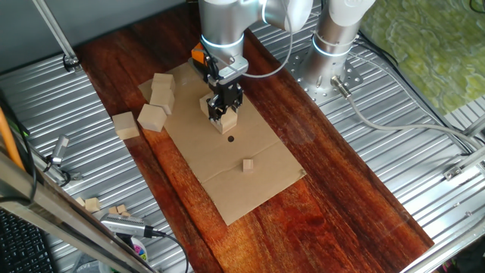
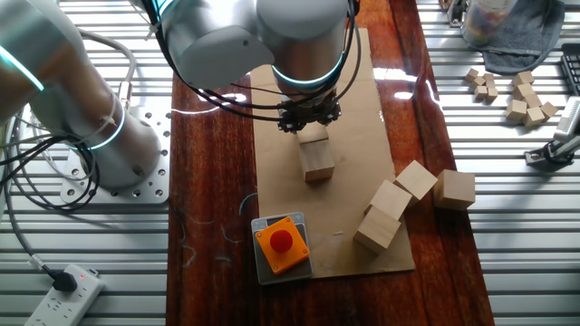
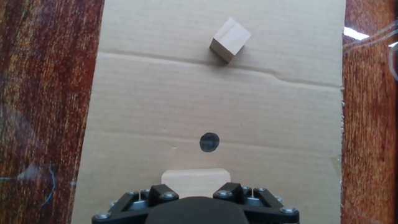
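Note:
My gripper (image 1: 225,108) points down over the cardboard sheet, right at a pale wooden block (image 1: 226,121). In the wrist view, the top of this block (image 3: 196,180) shows between and just ahead of the black fingers (image 3: 168,195). Their tips are hidden, so whether they press on the block cannot be made out. Close by the gripper is another wooden block (image 2: 316,163), seen in exterior view 2. Ahead of the gripper, a small wooden cube (image 3: 231,38) lies alone on the cardboard, past a black round spot (image 3: 209,142).
Several large wooden blocks (image 1: 152,117) are grouped at one side of the cardboard (image 1: 250,186). An orange box with a red button (image 2: 282,243) stands near one end. Small cubes (image 2: 524,109) lie off the wooden board. The cardboard around the lone cube is clear.

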